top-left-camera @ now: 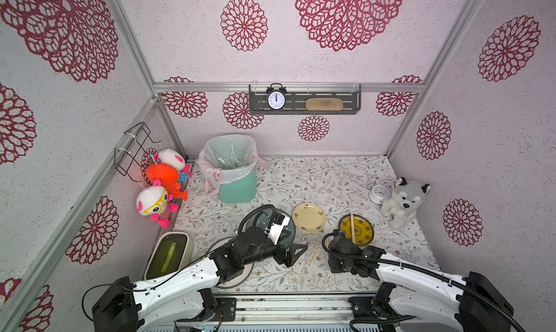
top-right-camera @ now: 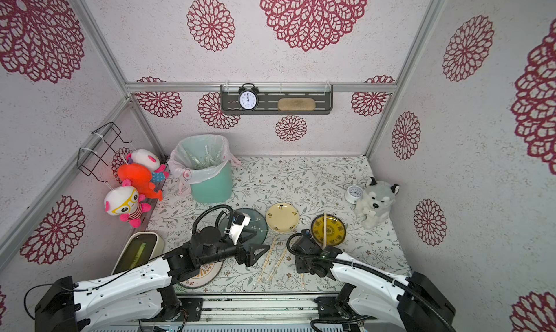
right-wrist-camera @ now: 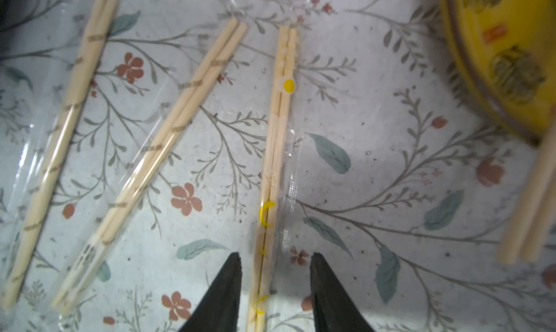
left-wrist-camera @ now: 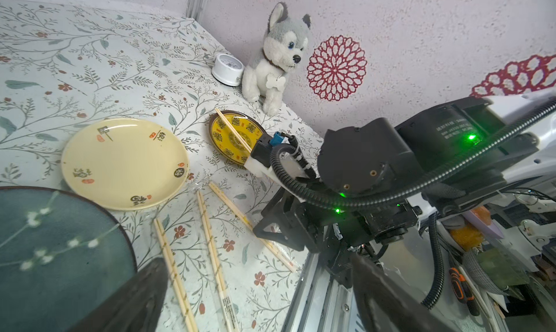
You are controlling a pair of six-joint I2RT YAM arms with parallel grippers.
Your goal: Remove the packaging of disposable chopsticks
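Note:
Three wrapped pairs of disposable chopsticks lie on the cloth near the front edge. In the right wrist view the rightmost pair (right-wrist-camera: 272,175) runs lengthwise, its clear film showing along the right side. My right gripper is part open over that pair's near end, with a fingertip on either side of it in this view; whether it touches is unclear. The middle pair (right-wrist-camera: 153,158) and the left pair (right-wrist-camera: 60,146) lie to the left. My left gripper is open and empty, left of the right arm. A bare pair (left-wrist-camera: 232,131) rests on the yellow plate (left-wrist-camera: 220,136).
A green bin (top-left-camera: 237,187) with a plastic liner stands at the back left. A cream plate (top-left-camera: 308,216) and a dark blue plate (left-wrist-camera: 58,262) sit behind the chopsticks. The plush husky (top-left-camera: 405,201) is at right; the back middle is free.

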